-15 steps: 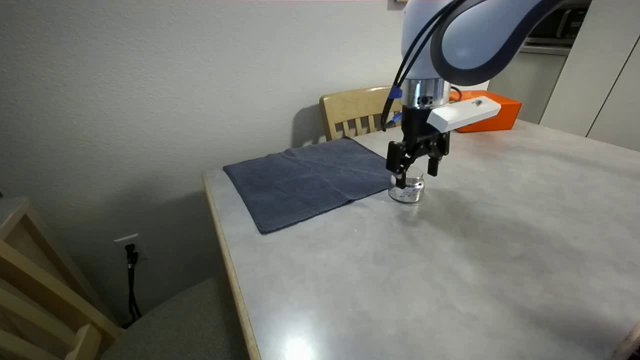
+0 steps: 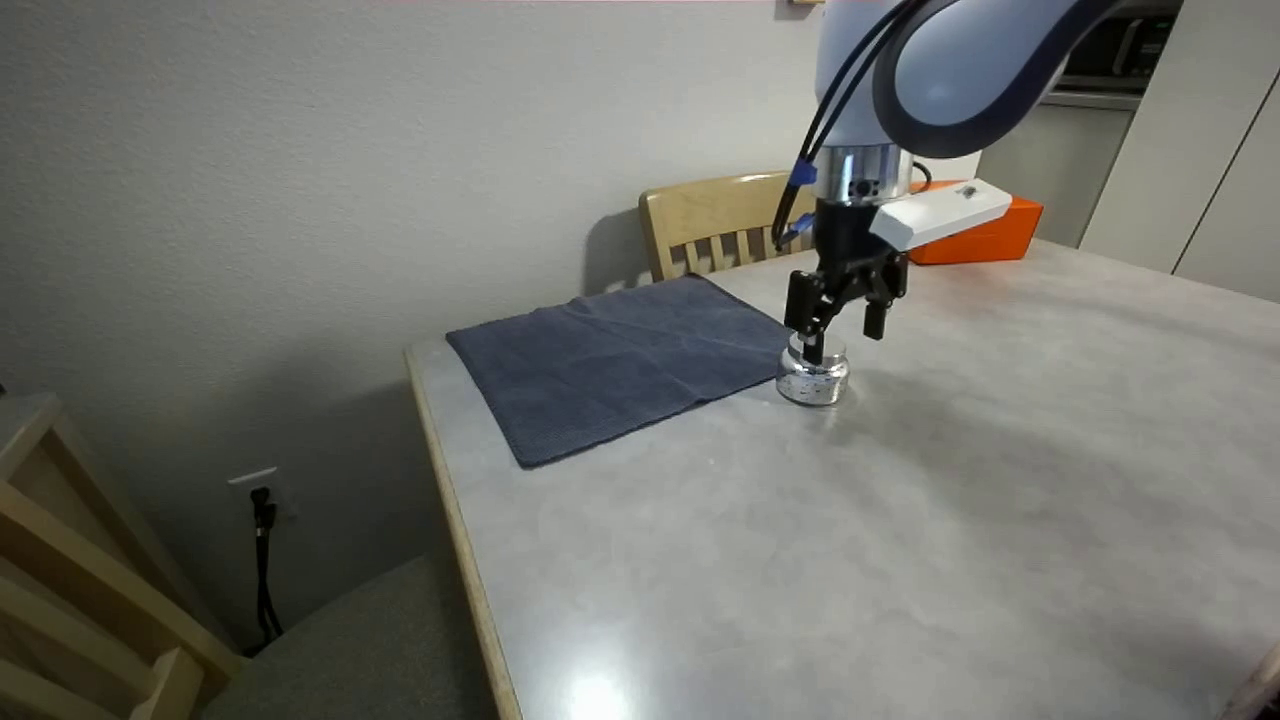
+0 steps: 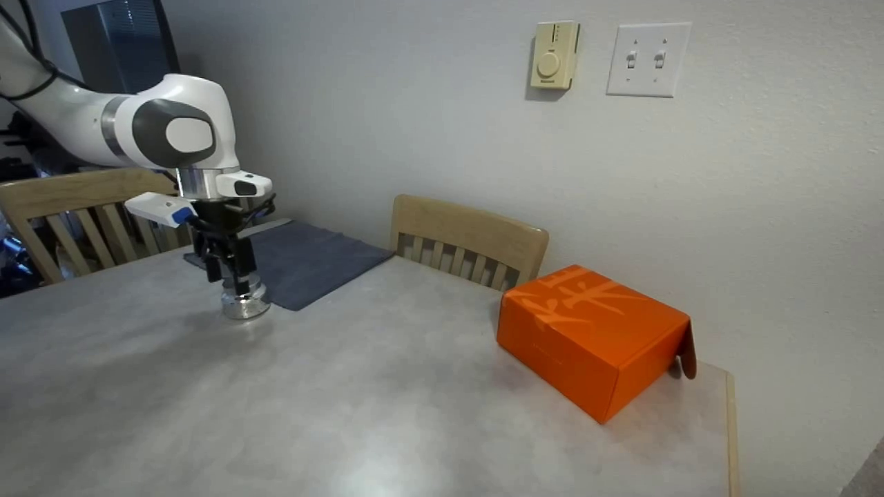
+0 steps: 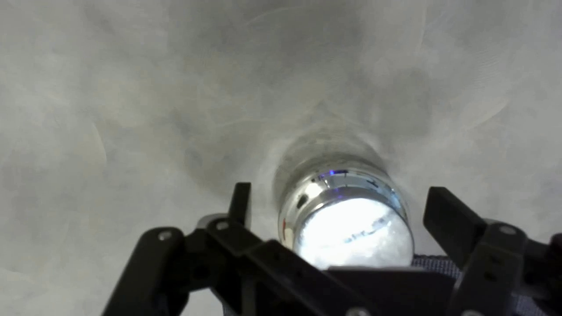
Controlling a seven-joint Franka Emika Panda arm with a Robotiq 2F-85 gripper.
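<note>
A shiny silver metal container (image 2: 812,382) with a round flat top stands upright on the table, close to the edge of the dark blue cloth (image 2: 624,360). Above it, pointing down, is my gripper (image 2: 846,342), open. In the wrist view the container's bright top (image 4: 358,231) shows between the spread fingers, with a gap on either side; part of its near edge is hidden by the gripper body. Seen from the second exterior view, the container (image 3: 245,299) is partly covered by a black finger (image 3: 242,273).
An orange box (image 3: 592,331) rests near the table's end by the wall. Wooden chairs (image 3: 468,236) stand along the table edges. Much of the grey tabletop (image 2: 900,564) is bare.
My gripper has risen a little and shifted slightly to the right in the first exterior view. The container has stayed in its place, and the cloth lies as before.
</note>
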